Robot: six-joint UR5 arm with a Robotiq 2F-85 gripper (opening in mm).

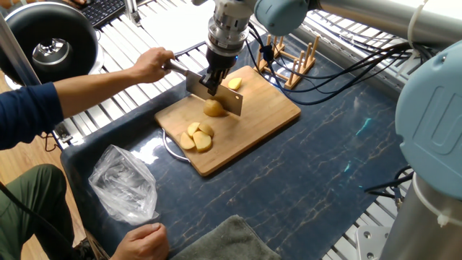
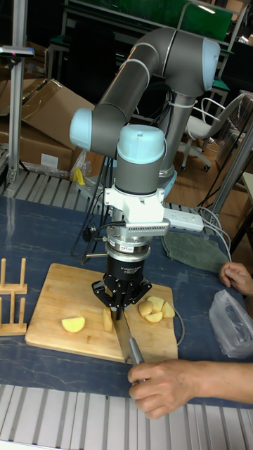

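My gripper [image 1: 210, 88] reaches down over the cutting board [image 1: 258, 119], its fingertips brought together at the top of a cleaver's blade [image 1: 231, 101]. In the other exterior view the gripper [image 2: 118, 308] appears shut on the cleaver, whose handle [image 2: 135, 349] a person's hand [image 2: 161, 384] also grasps. A potato chunk [image 1: 213, 108] rests on the board right beside the blade. On the blade's other side lies a cut potato piece [image 1: 235, 83]. Several more potato pieces [image 1: 203, 140] are grouped near the board's edge. The fingertip contact is small and partly dark.
A wooden peg rack [image 1: 296, 68] stands beyond the board, with black cables hanging near it. A clear plastic bag [image 1: 123, 184] and a grey cloth [image 1: 227, 242] lie on the dark table. The person's other hand [image 1: 143, 242] rests at the table's edge. Right of the board, the table is bare.
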